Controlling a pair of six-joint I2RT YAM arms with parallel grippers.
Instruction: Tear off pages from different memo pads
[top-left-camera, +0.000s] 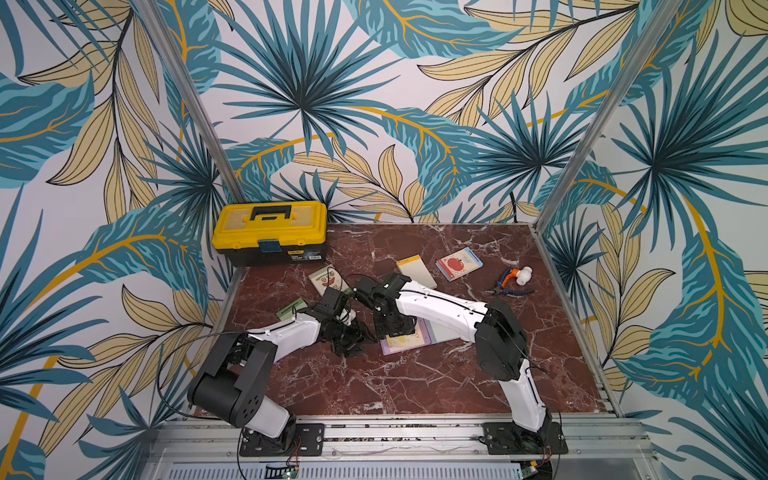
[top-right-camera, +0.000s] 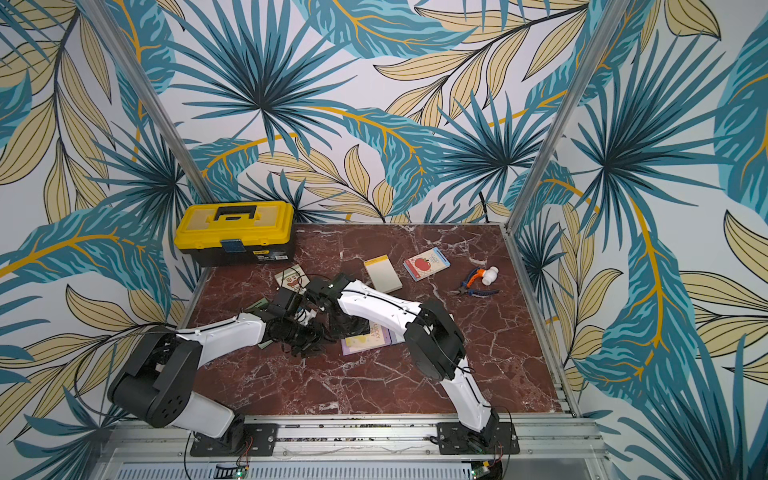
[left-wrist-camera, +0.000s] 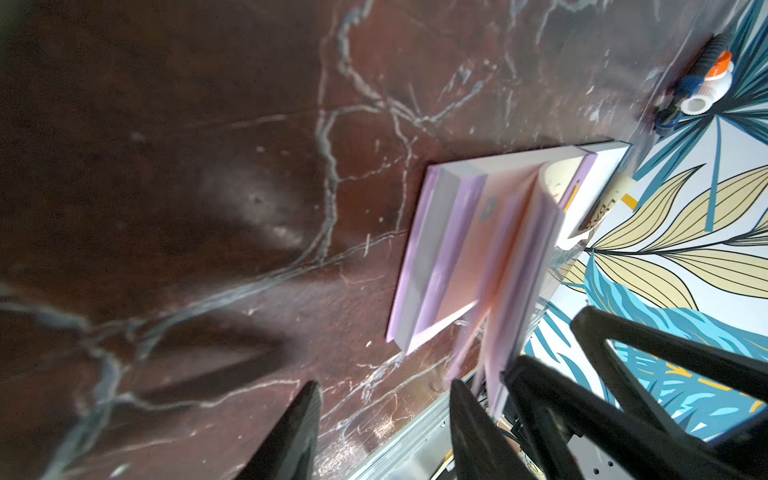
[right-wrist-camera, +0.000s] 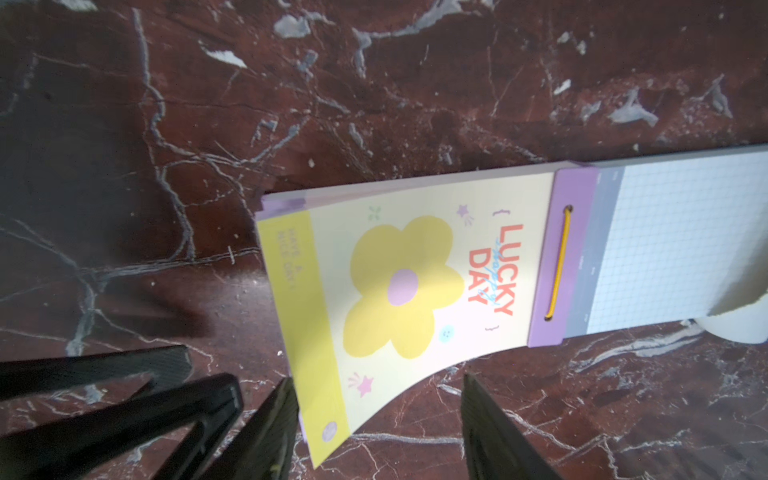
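Observation:
An open memo pad (right-wrist-camera: 400, 280) with a yellow flower and "LUCKY DAY" lies on the table. Its purple binding strip divides that cover from a blue-edged gridded page (right-wrist-camera: 672, 248). In the right wrist view, the cover's near left corner bends out over the table. My right gripper stands open near that corner, nothing held. My left gripper is open too, left of the pad with bare table between its fingers. One of its fingertips appears close to the pad's lifted leaves (left-wrist-camera: 528, 272), but whether they touch I cannot tell.
Toward the back lie a tan-topped pad (top-left-camera: 416, 273), an apple-covered pad (top-left-camera: 459, 263) and another illustrated pad (top-left-camera: 326, 280). A green item (top-left-camera: 291, 309) sits partly behind my left arm. Pliers (top-left-camera: 512, 289) are at right, a yellow toolbox (top-left-camera: 270, 225) back left. The front table is clear.

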